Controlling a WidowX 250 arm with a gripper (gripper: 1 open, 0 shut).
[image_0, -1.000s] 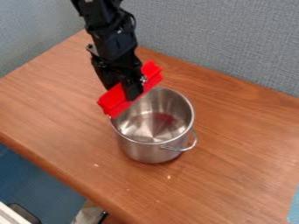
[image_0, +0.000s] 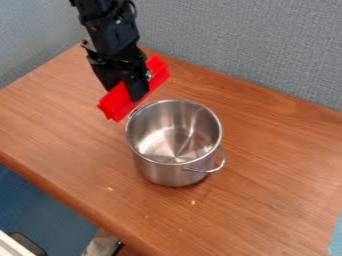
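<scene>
My black gripper (image_0: 135, 80) points down over the table, shut on a red block (image_0: 118, 102) held tilted diagonally, its lower end near the pot's back-left rim. A steel pot (image_0: 175, 143) with a wire handle at the front right stands on the wooden table (image_0: 267, 190). The fingertips are partly hidden against the block.
Grey padded walls (image_0: 254, 50) border the table at the back and left. The table is clear right of the pot and to its left. Beyond the front-left edge lie a blue floor and some pale objects (image_0: 16, 245).
The gripper and red block have moved left and slightly up, from over the pot to beside its back-left rim. The pot stays put.
</scene>
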